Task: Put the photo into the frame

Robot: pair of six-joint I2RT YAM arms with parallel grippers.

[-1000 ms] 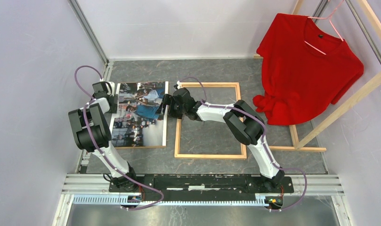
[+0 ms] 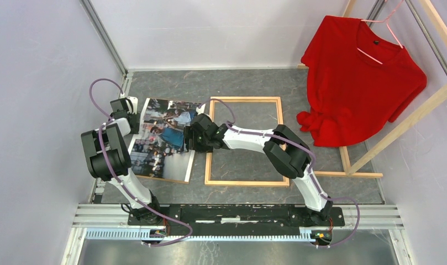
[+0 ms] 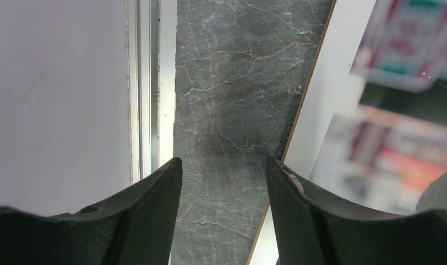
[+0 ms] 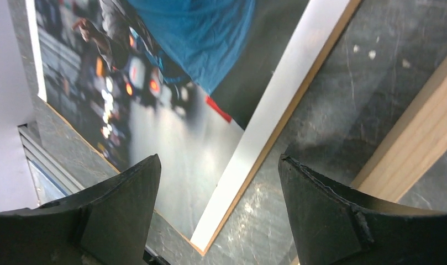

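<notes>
The photo, a flat board with white side borders, lies on the grey floor at the left, turned slightly askew. In the top view my left gripper is at its left edge. The left wrist view shows that gripper partly open, one finger by the photo's white border and bare floor between the fingers. My right gripper stands open above the photo's right border, which runs between its fingers. The light wooden frame lies flat, right of the photo, partly under my right arm.
A wall with a metal rail stands close on the left. At the right, a red shirt hangs from a wooden rack. The floor inside the frame is bare beneath my right arm.
The photo has turned clockwise, from nearly straight to askew. My right gripper has moved left and down, further over the photo. The left gripper has shifted slightly right.
</notes>
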